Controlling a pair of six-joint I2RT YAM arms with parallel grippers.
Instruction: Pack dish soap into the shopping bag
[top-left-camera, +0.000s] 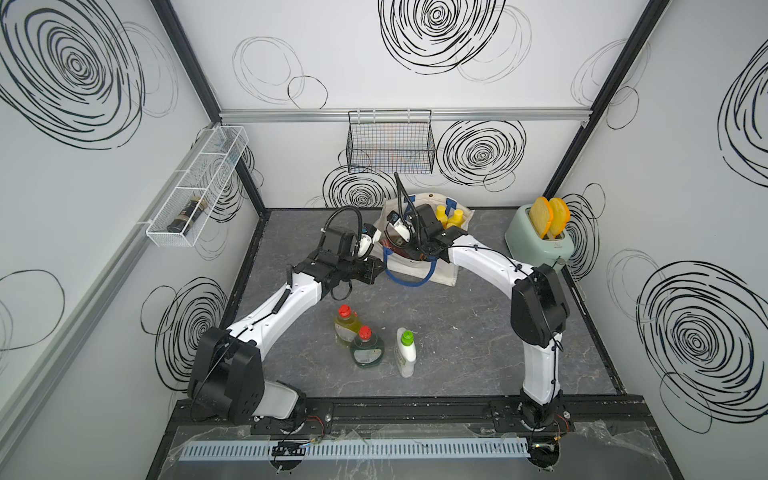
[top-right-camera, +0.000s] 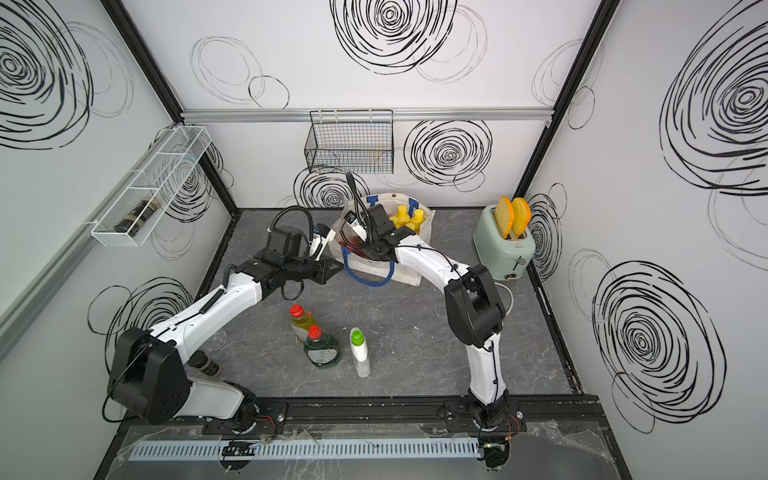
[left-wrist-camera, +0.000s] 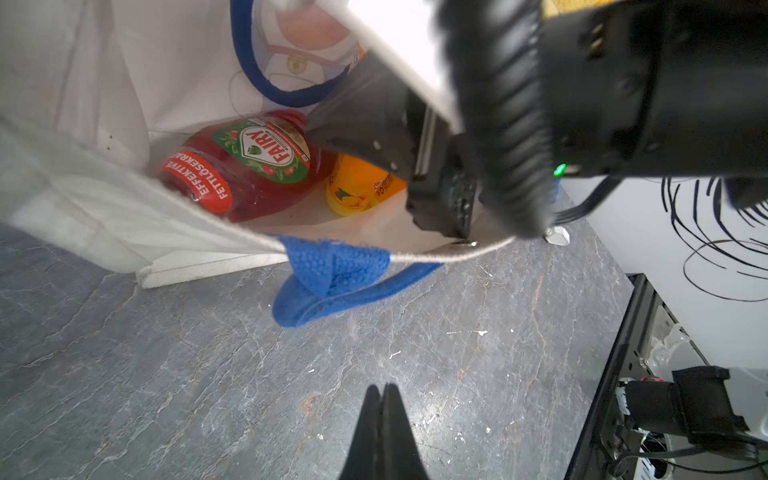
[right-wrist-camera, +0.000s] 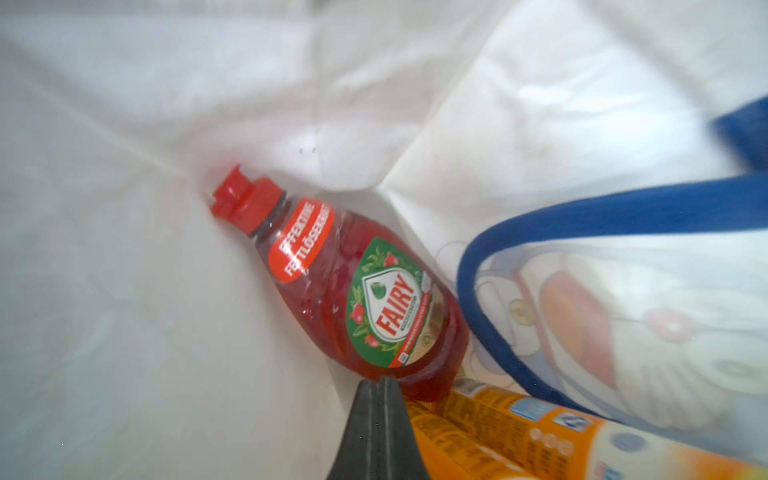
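Observation:
The red Fairy dish soap bottle (right-wrist-camera: 384, 296) lies tilted inside the white shopping bag (right-wrist-camera: 208, 384), its cap against the bag's wall. My right gripper is shut, with nothing between its fingers; it is above the bottle's lower end, which lies outside the fingers. In the left wrist view the same soap bottle (left-wrist-camera: 240, 168) shows through the bag's mouth, with the black right gripper beside it. Outside the bag, over bare tabletop, my left gripper is shut and empty. A blue handle (top-left-camera: 412, 283) hangs at the bag's front.
Yellow-orange bottles (right-wrist-camera: 512, 424) share the bag. On the table's front stand an olive bottle (top-left-camera: 346, 326), a dark green bottle (top-left-camera: 367, 352) and a white green-capped bottle (top-left-camera: 406, 356). A toaster (top-left-camera: 537, 244) occupies the back right. The front right table is clear.

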